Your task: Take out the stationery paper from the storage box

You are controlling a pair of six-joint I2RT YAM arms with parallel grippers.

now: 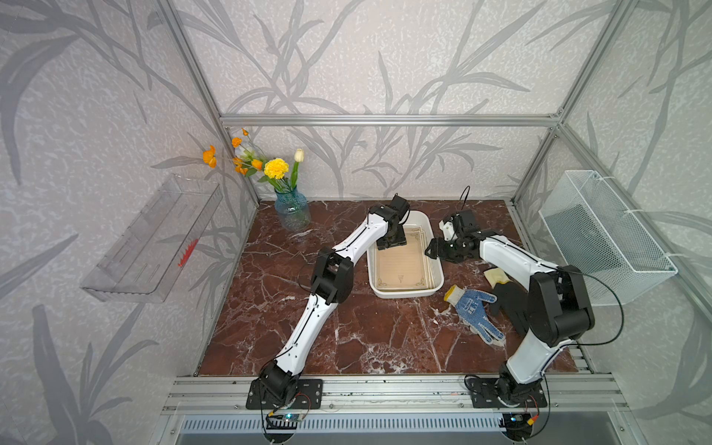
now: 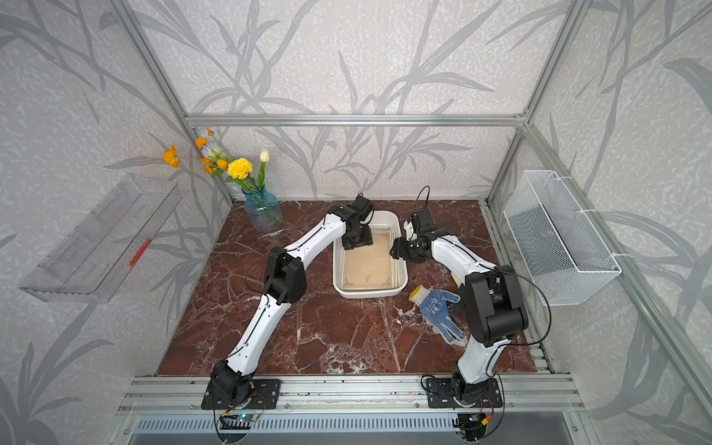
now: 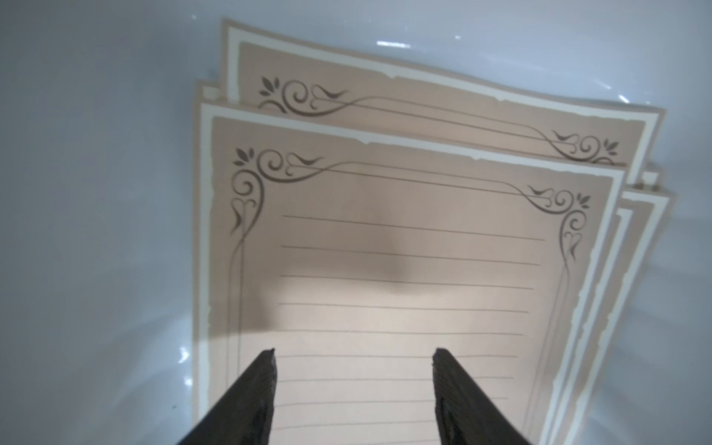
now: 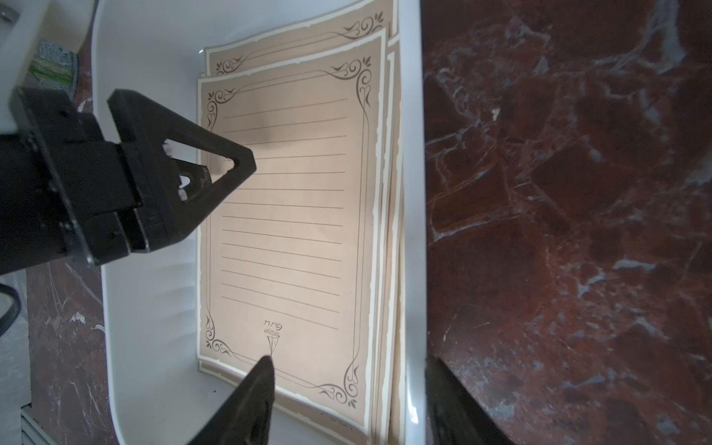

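A stack of cream stationery sheets (image 4: 296,222) with scroll borders lies inside the white storage box (image 4: 413,222), slightly fanned at the top and side. My left gripper is over the paper, pointing down, its fingers apart with only paper visible between and beneath them. My right gripper is at the box's right rim, fingers apart, above the edge of the stack; it holds nothing that shows.
A glass vase (image 1: 292,211) with flowers stands at back left. Blue gloves (image 1: 474,315) lie at front right. Baskets (image 1: 600,237) hang on the side walls. The front left of the table is clear.
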